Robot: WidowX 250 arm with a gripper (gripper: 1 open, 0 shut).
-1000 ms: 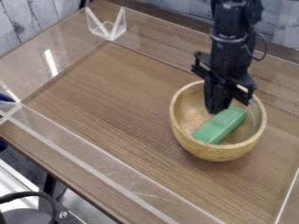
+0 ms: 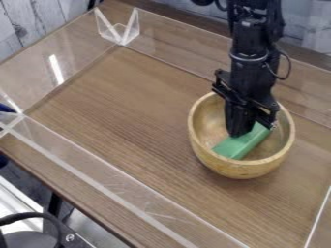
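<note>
A wooden bowl (image 2: 223, 165) sits on the right half of the table, holding a green block (image 2: 238, 145) that lies slanted inside it. The black arm reaches down from the top, and its gripper (image 2: 243, 126) is low over the back of the bowl at the upper end of the block. The fingertips are dark and partly overlap; I cannot tell whether they are open or shut, or whether they touch the block.
The wooden table (image 2: 104, 136) is clear to the left and front. A small clear wire-like or plastic object (image 2: 119, 29) is at the back left. Black hardware shows at the bottom left corner.
The gripper has come slightly lower and forward over the bowl and now covers more of the green block's upper end. The bowl has barely moved.
</note>
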